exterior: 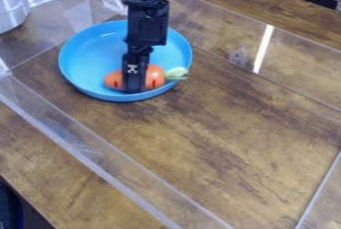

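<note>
A black robot arm reaches down from the top into a round blue bowl [84, 59] on the left of the camera view. Its gripper [135, 78] is shut on an orange toy carrot [155, 76] with a pale green top, which lies in the bowl. The fingertips are partly hard to make out against the carrot.
The brown wooden table [213, 153] is clear to the right of and in front of the bowl. Clear panels or edges run along the left and right sides, and something white stands at the top left corner.
</note>
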